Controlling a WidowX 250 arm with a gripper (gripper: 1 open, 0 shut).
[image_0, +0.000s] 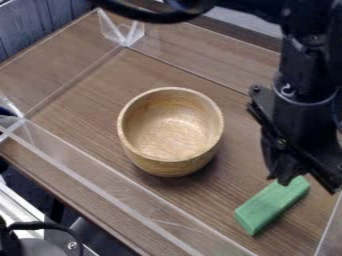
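Note:
A wooden bowl sits empty on the wooden tabletop at the centre-left. A green block lies flat at the lower right. My black gripper hangs at the right, its fingertips just above the upper end of the green block and right of the bowl. It looks shut, with nothing visible between its fingers.
Clear plastic walls edge the tray along the front and left, with a clear bracket at the top left. The wooden surface left of and behind the bowl is clear. Dark cables hang at the lower left.

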